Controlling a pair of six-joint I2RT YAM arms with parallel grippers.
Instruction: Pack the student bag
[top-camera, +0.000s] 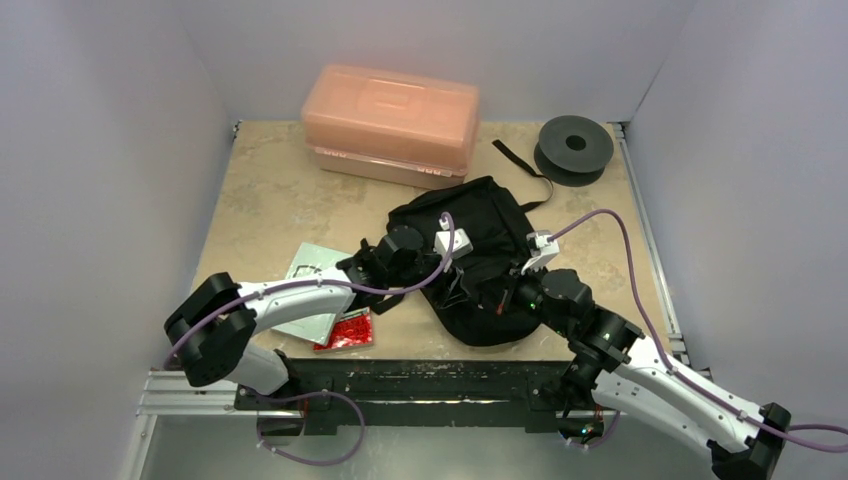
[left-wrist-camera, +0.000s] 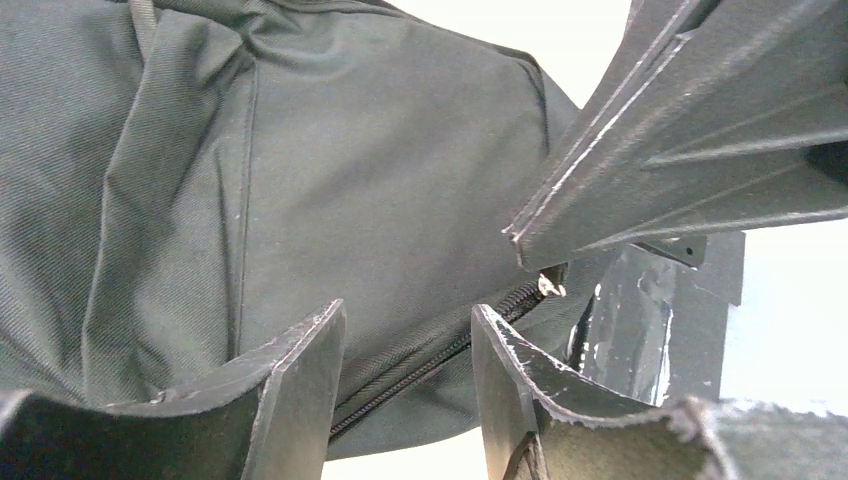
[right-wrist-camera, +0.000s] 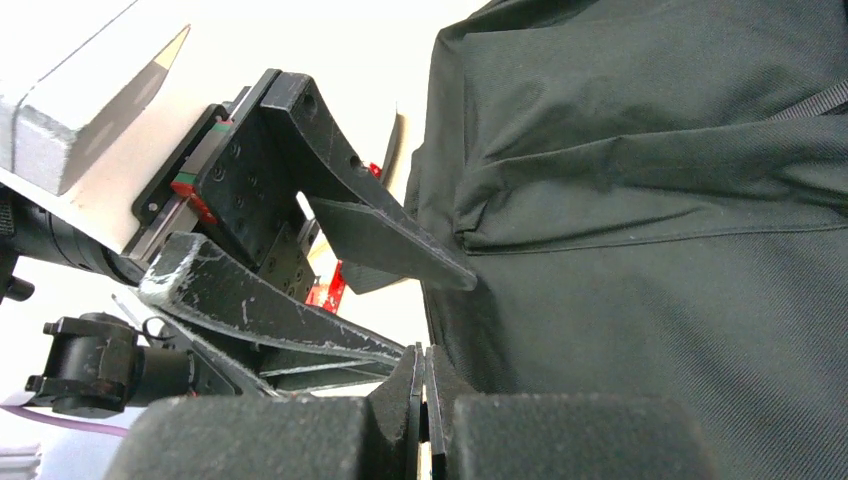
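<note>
A black bag (top-camera: 475, 235) lies flat in the middle of the table. Its zipper (left-wrist-camera: 425, 372) runs slantwise in the left wrist view, with a small metallic end piece (left-wrist-camera: 548, 285) at the right. Over the bag's lower part, my left gripper stands partly open, its fingers apart above the fabric near the zipper, with nothing gripped. My right gripper is shut at the bag's lower right, its tips close to that metallic piece; whether anything thin is between them is hidden. A pale flat case or book (top-camera: 312, 262) and a red packet (top-camera: 347, 331) lie left of the bag.
A large pink box (top-camera: 392, 120) stands at the back, with a dark spool (top-camera: 574, 150) to its right. A bag strap (top-camera: 520, 160) reaches toward the spool. Both grippers are close together over the bag; the table's left rear is clear.
</note>
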